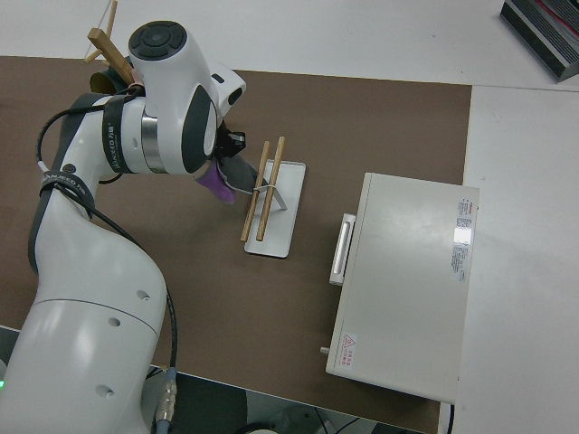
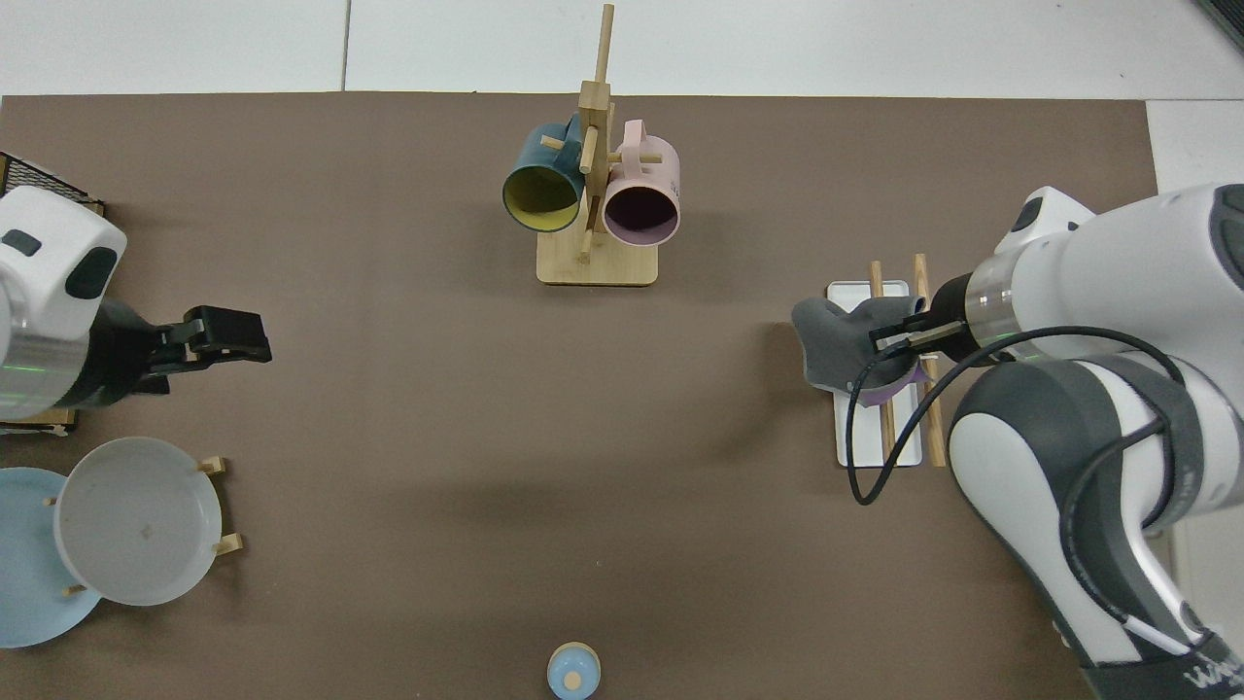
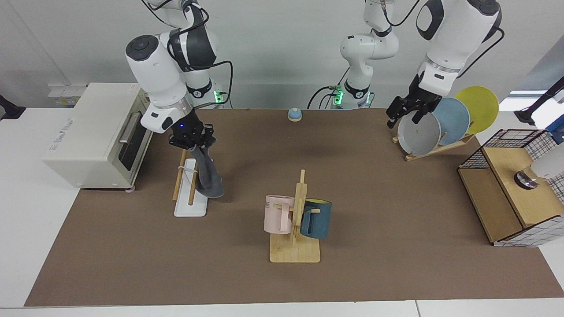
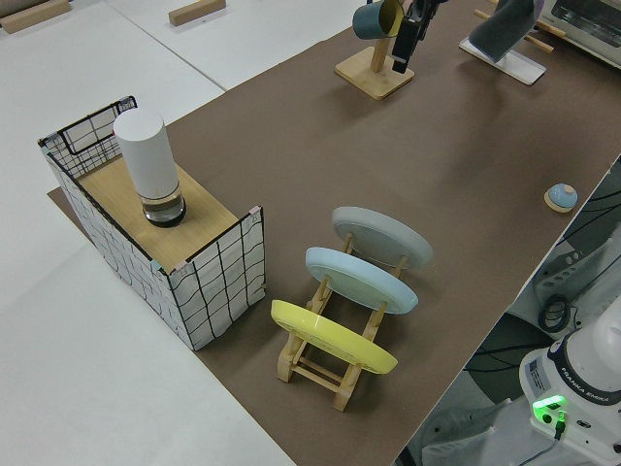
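Note:
A grey cloth with purple lining point(image 2: 842, 350) hangs from the gripper on the right of the top view point(image 3: 193, 138), over a white stand with two wooden rods point(image 1: 271, 244), which it partly hides; that gripper's fingers are hard to make out. The other arm's black gripper point(image 2: 222, 350) is above the plate rack with white point(image 2: 138, 513), blue point(image 3: 452, 119) and yellow point(image 4: 330, 335) plates; whether the gripper is open or shut is unclear. A wooden mug tree point(image 2: 595, 262) holds a teal mug point(image 3: 317, 222) and a pink mug point(image 3: 277, 216).
A white oven-like box point(image 1: 407, 271) sits beside the stand. A wire-sided shelf point(image 4: 199, 218) holds a white cylinder point(image 4: 146, 155). A small blue round object point(image 2: 572, 677) lies near the edge. The middle of the brown mat is clear.

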